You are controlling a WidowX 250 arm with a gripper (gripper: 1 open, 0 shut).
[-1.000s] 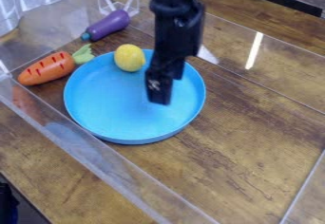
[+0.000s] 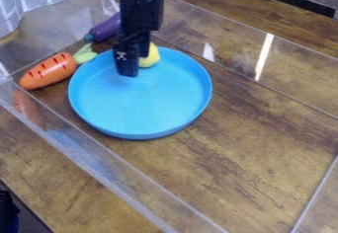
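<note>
The black gripper point(image 2: 132, 53) hangs at the back of the blue plate point(image 2: 138, 104), fingers open and pointing down, just left of and in front of a yellow round object point(image 2: 150, 59), which it partly hides. A toy carrot point(image 2: 47, 71) lies left of the plate. A purple eggplant-like toy point(image 2: 105, 29) lies behind, partly hidden by the arm.
Transparent walls border the wooden table point(image 2: 251, 168) on several sides. The table to the right of the plate is clear, as is most of the plate's middle and front.
The gripper has moved left and back from the plate's right side to beside the yellow object, which it now partly covers.
</note>
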